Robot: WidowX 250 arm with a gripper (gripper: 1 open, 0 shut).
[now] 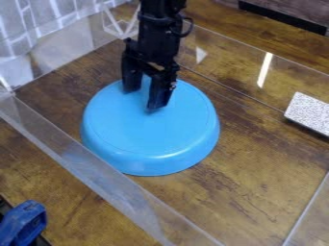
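Observation:
My black gripper (pixel 149 77) reaches down from the top centre onto a large upside-down blue bowl or lid (pixel 152 135), its dark fingers over the back part of the blue surface. I cannot tell whether the fingers are open or shut, or whether they hold the rim.
A white textured block (pixel 309 111) lies at the right. A blue object (pixel 18 223) is at the lower left corner. Clear panel edges border the wooden surface (pixel 232 192), which is free to the right and front of the blue piece.

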